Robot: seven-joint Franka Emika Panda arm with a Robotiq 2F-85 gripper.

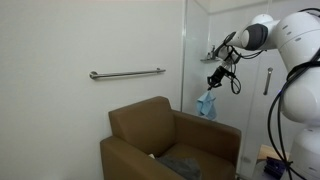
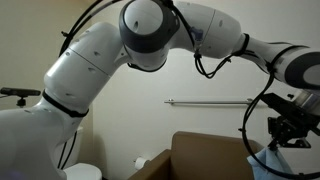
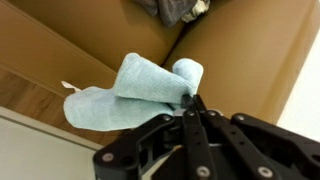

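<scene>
A light blue cloth (image 1: 206, 105) hangs from my gripper (image 1: 211, 86) in exterior view 1, above the right arm of the brown armchair (image 1: 143, 120). In the wrist view, the cloth (image 3: 140, 92) spreads out below the fingertips, one fold pinched at the tips of my gripper, which is shut on it. Exterior view 2 shows the same cloth (image 2: 268, 165) at the right edge, partly behind a cable. A dark grey cloth (image 1: 181, 165) lies crumpled on the armchair's seat.
A metal towel bar (image 1: 128, 74) is fixed to the white wall above and behind the armchair. To the right are a small wall shelf (image 1: 209, 57) and a door with a long handle (image 1: 268, 81). Open space lies between the cloth and the bar.
</scene>
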